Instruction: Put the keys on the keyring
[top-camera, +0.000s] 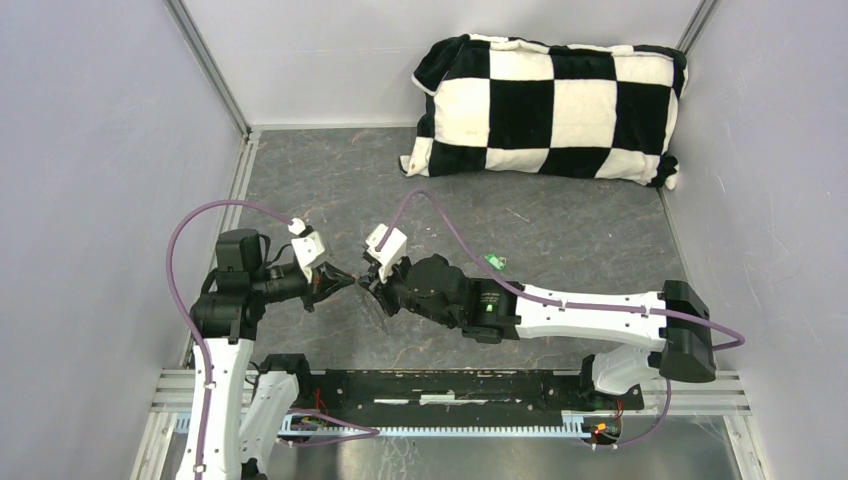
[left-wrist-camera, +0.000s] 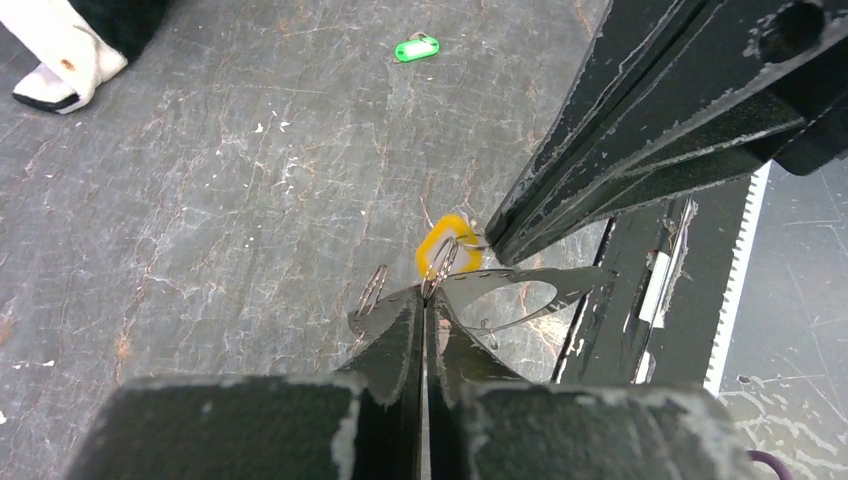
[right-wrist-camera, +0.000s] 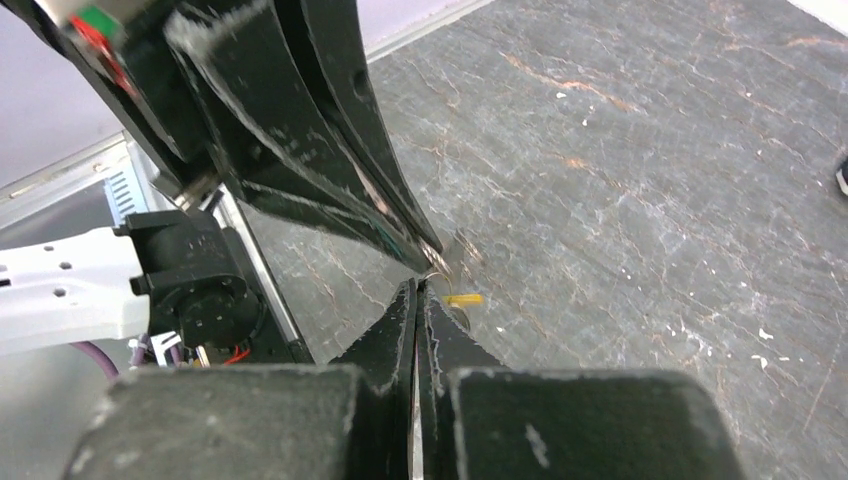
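Observation:
In the left wrist view, my left gripper is shut on a thin wire ring (left-wrist-camera: 441, 262) that stands up from its fingertips. A yellow key tag (left-wrist-camera: 437, 240) shows just behind that ring, beside the tips of my right gripper. From the right wrist, my right gripper is shut on a fine wire loop (right-wrist-camera: 441, 275), with the yellow tag (right-wrist-camera: 468, 299) edge-on just past it. The left fingers (right-wrist-camera: 400, 235) come very close there. Whether the wires are linked I cannot tell. Seen from above, both tips nearly meet.
A green tag (top-camera: 495, 262) lies on the grey table (top-camera: 330, 175), right of the grippers. The checkered cushion (top-camera: 552, 108) fills the back right. Open table stretches behind the arms, and a dark rail (top-camera: 345, 388) runs along the front.

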